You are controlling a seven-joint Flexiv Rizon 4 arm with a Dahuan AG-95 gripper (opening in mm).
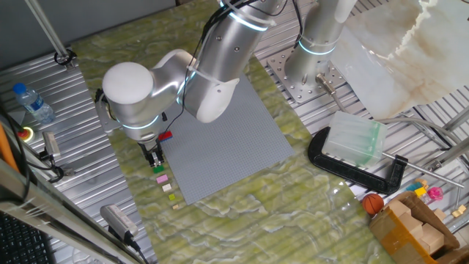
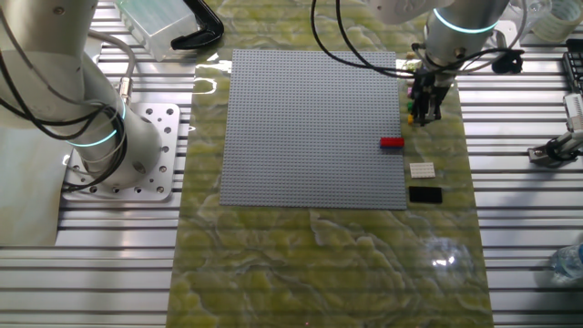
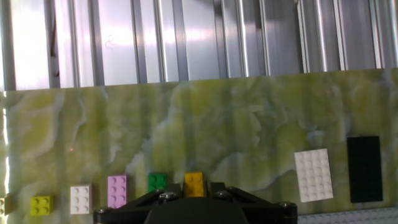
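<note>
My gripper reaches down at the table's edge strip, beside the grey baseplate [image 2: 314, 132]. Between its fingertips in the wrist view shows an orange brick [image 3: 194, 182]; whether the fingers press on it or stand a little apart from it cannot be made out. Close by on the left lies a green brick [image 3: 157, 181]. Further along that row come a pink brick [image 3: 117, 191], a white brick [image 3: 81, 200] and a yellow-green brick [image 3: 41, 205]. On the baseplate's edge sits a red brick [image 2: 392, 142].
A white plate [image 3: 313, 175] and a black plate [image 3: 364, 168] lie flat to the gripper's right in the wrist view. A black clamp [image 1: 352, 172] with a clear box [image 1: 355, 138] and a cardboard box [image 1: 410, 233] stand well away. Most of the baseplate is bare.
</note>
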